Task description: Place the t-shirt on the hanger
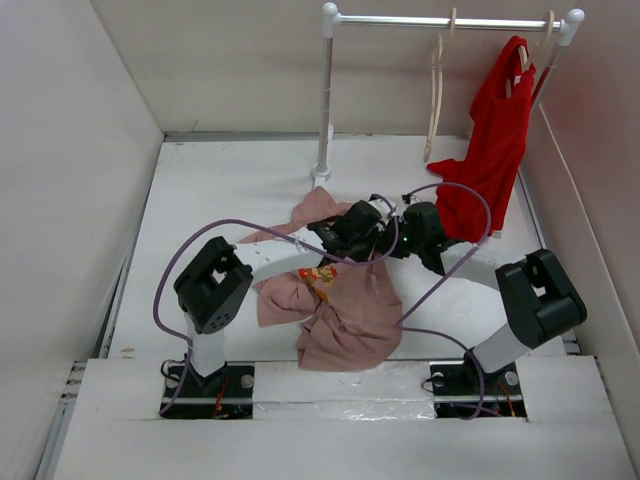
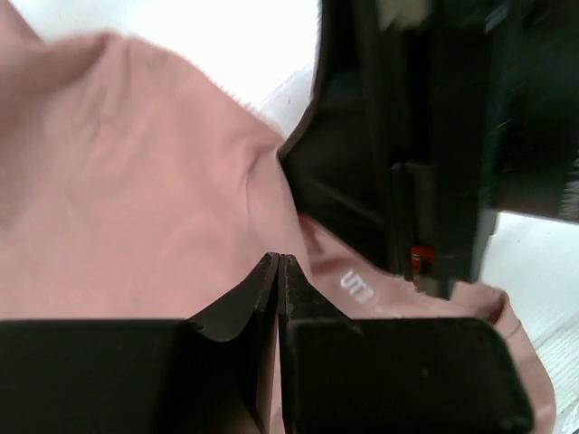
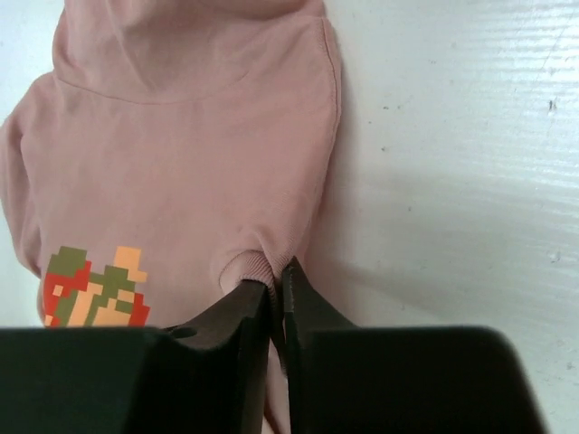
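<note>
A pink t-shirt with a pixel print lies crumpled on the white board, beneath both arms. My left gripper is over its upper right part, close against my right gripper. In the left wrist view, the fingertips of my left gripper meet over pink fabric, with the other gripper's dark body beside them. In the right wrist view, my right gripper has its fingertips on the folded ribbed edge of the shirt; whether cloth is held in either gripper is unclear.
A metal rack stands at the back, with one empty wooden hanger and a red garment hanging at the right. Purple cables loop over both arms. The board is clear at the left and back left.
</note>
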